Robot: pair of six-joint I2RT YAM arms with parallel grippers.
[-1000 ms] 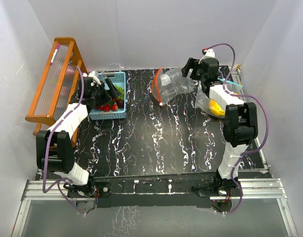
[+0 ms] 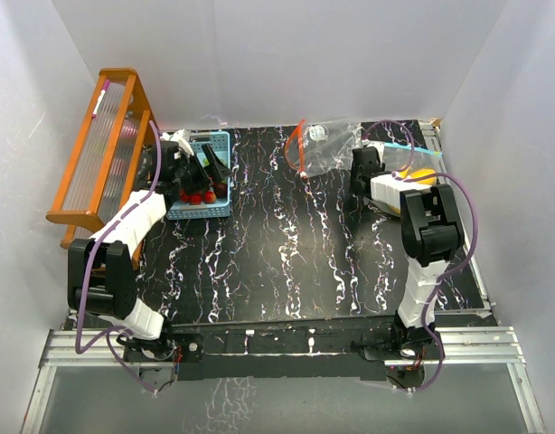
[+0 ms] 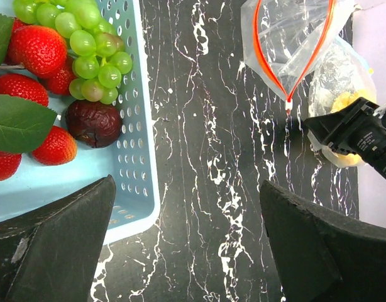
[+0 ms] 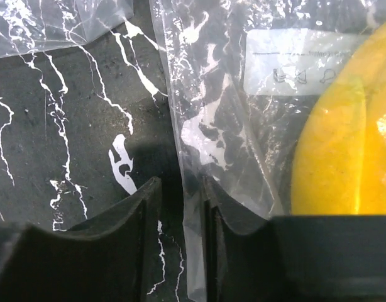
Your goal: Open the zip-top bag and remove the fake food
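A clear bag with a blue zip (image 2: 417,148) lies at the back right, with yellow fake food (image 2: 419,176) inside it. The right wrist view shows this bag's clear edge (image 4: 192,157) running up between the fingers of my right gripper. Those fingers stand a small gap apart, and the yellow food (image 4: 344,145) is to their right, under the plastic. My left gripper is open with nothing between its fingers, over the right rim of the blue basket (image 3: 143,119).
A flat clear bag with an orange zip (image 2: 327,146) lies just left of the blue-zip bag and looks empty. Strawberries (image 3: 39,50), green grapes (image 3: 95,56) and a dark red fruit (image 3: 93,123) fill the basket. A wooden rack (image 2: 137,95) stands at far left. The middle of the table is clear.
My right gripper has come down from above the orange-zip bag to the left edge of the blue-zip bag, and its fingers have drawn closer together. The orange-zip bag has shifted slightly right.
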